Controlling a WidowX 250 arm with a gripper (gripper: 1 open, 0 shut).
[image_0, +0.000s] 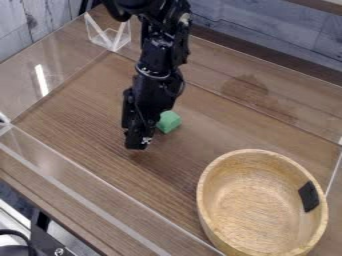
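Observation:
The black robot arm reaches down from the top centre, its gripper (139, 130) low over the wooden table left of a small green block (168, 121). The gripper's lower parts are dark, and I cannot tell how far apart its fingers are or whether anything is between them. The block is partly behind the arm.
A large round tan bowl (261, 219) with a black patch on its side fills the lower right. A clear plastic stand (107, 32) stands at the back left. The table's left and centre front are mostly bare.

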